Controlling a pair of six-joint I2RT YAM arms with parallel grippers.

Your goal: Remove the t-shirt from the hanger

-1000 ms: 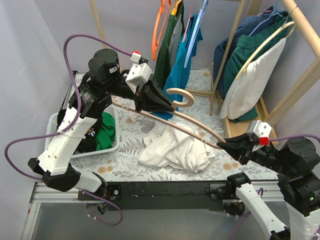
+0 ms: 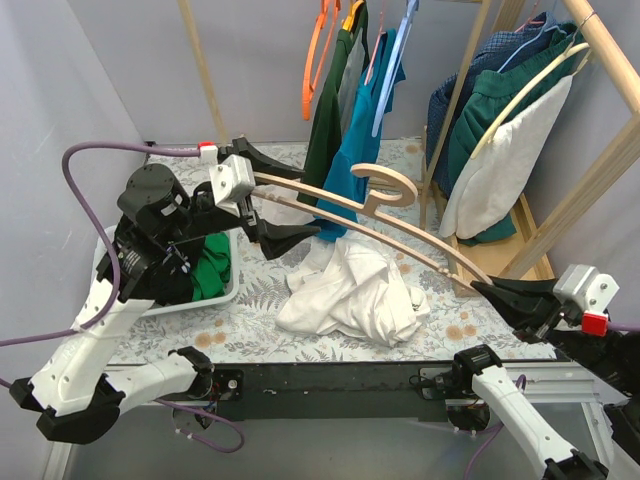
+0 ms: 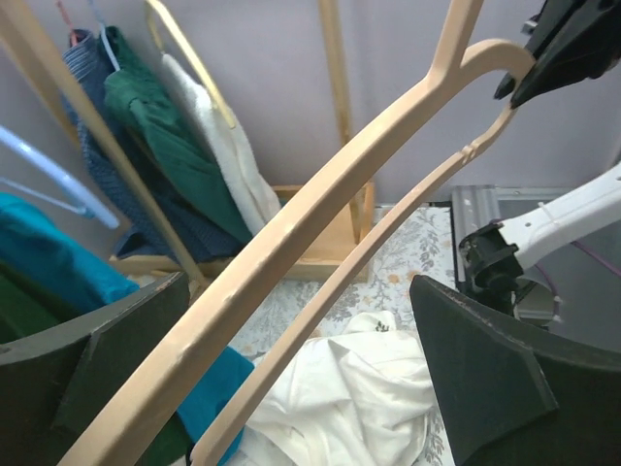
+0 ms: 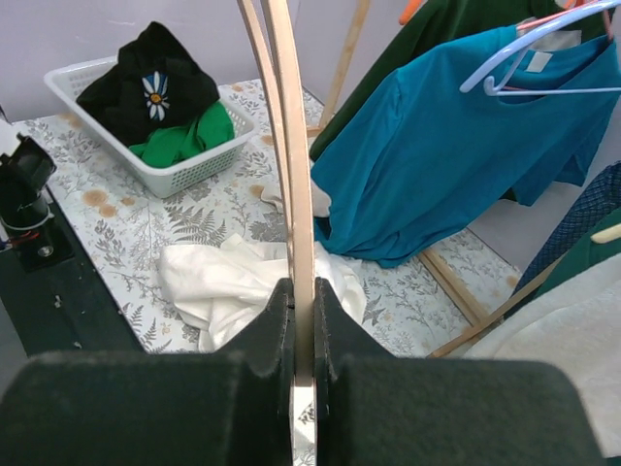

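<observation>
Bare of any garment, the wooden hanger (image 2: 371, 206) is held in the air above the table, its hook toward the back. My right gripper (image 2: 482, 284) is shut on one end of it; the right wrist view shows the hanger (image 4: 303, 214) upright between the fingertips. At the other end, my left gripper (image 2: 272, 203) stands open. In the left wrist view the hanger (image 3: 281, 252) runs between the spread fingers. A crumpled white cloth (image 2: 352, 292), looking like the t shirt, lies on the table below the hanger.
A white basket (image 2: 233, 272) with black and green clothes stands at the left. Clothes hang at the back, including a teal shirt (image 2: 350, 165), close to the hanger. A wooden rack (image 2: 545, 220) with more garments fills the right side.
My left gripper has gone from shut on the hanger near its hook to open, and has drawn back left. The right gripper has carried the hanger a little to the right.
</observation>
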